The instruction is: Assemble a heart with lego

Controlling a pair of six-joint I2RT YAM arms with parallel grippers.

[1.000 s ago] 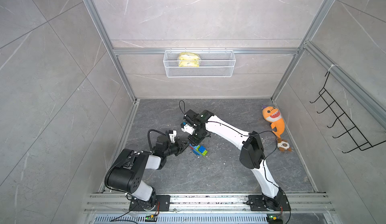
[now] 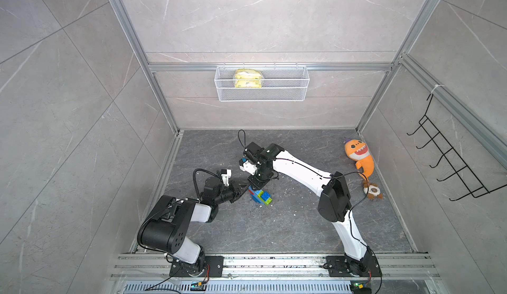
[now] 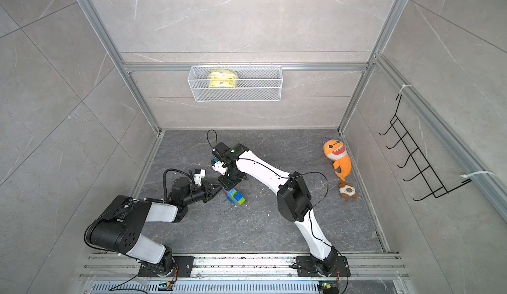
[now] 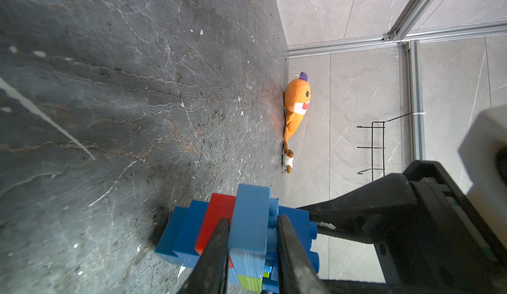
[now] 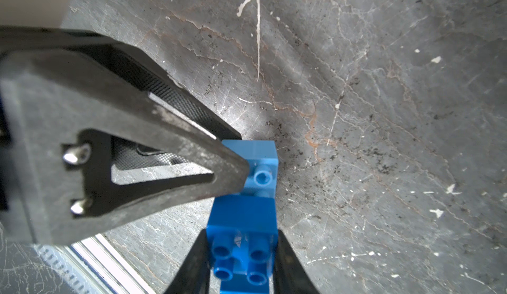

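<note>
A small lego assembly of blue, light blue, red and green bricks (image 2: 261, 196) sits low over the table between both grippers. My left gripper is shut on the light blue brick (image 4: 250, 222), next to a red brick (image 4: 215, 217) with darker blue ones behind. From the other side my right gripper is shut on a dark blue brick (image 5: 242, 212) with its studs facing the camera. That brick stands right beside the light blue brick (image 5: 258, 156) in the right wrist view. Whether the two are pressed fully together cannot be told.
An orange shark toy (image 2: 358, 154) and a small brown-and-white plush (image 2: 372, 191) lie at the far right edge. A white wire basket (image 2: 285, 83) hangs on the back wall, a black hook rack (image 2: 449, 154) on the right. The front floor (image 2: 295, 230) is clear.
The right arm has shifted very slightly to the right. The left arm and the brick assembly look almost unmoved.
</note>
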